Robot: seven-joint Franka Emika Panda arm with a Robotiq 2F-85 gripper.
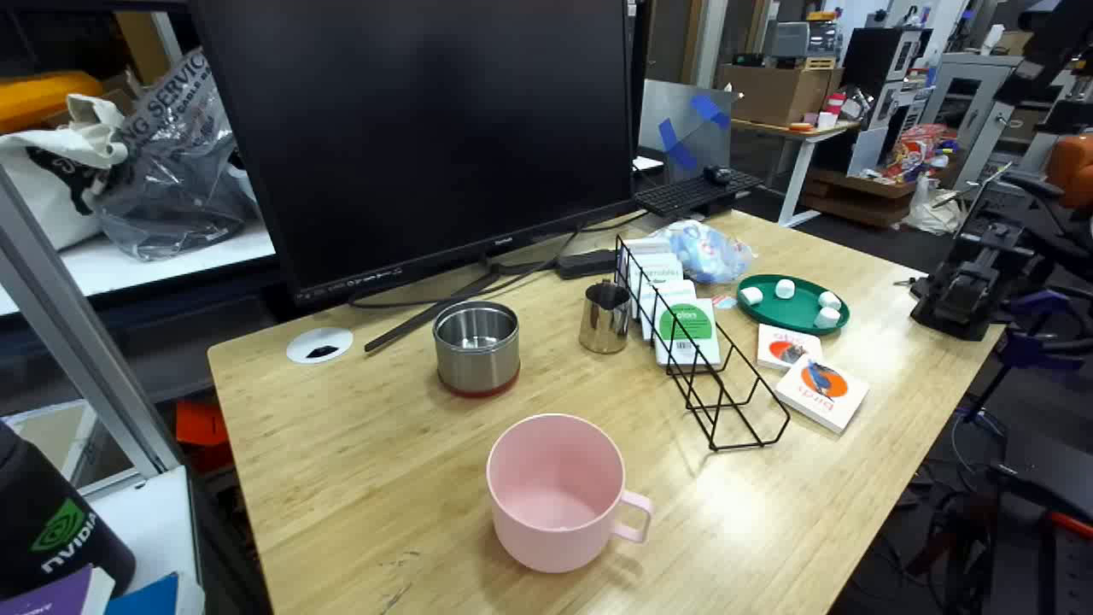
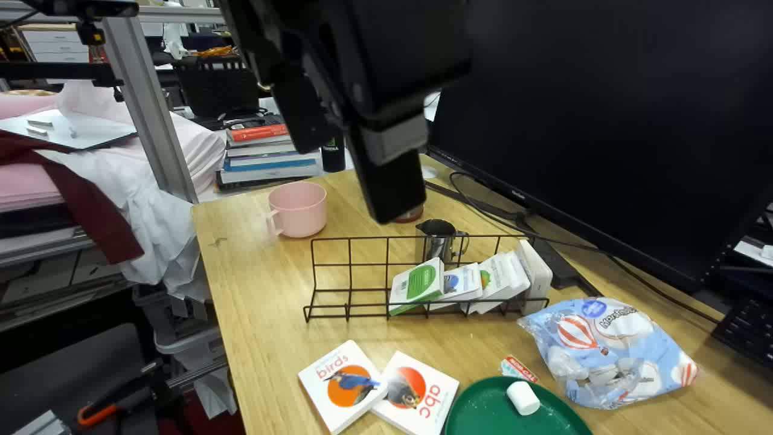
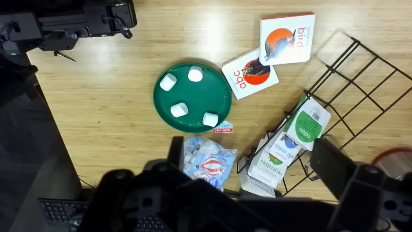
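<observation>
My gripper stands open above the table, its two fingers wide apart with nothing held between them. Below it in the wrist view are a black wire rack (image 3: 362,89) with several small white books, and a blue marshmallow bag (image 3: 211,164). A green plate (image 3: 197,102) carries several white marshmallows (image 3: 179,110). The birds book (image 3: 287,40) overlaps the abc book (image 3: 247,75) beside the plate. In exterior view 1 a pink mug (image 1: 558,502) sits at the near side, with a steel bowl (image 1: 477,343) and a steel pitcher (image 1: 604,319) behind it.
A large monitor (image 1: 430,123) stands along the back edge, its cable lying on the table. A keyboard (image 1: 692,193) and mouse lie at the far end. In exterior view 1, bare tabletop (image 1: 348,471) shows left of the pink mug.
</observation>
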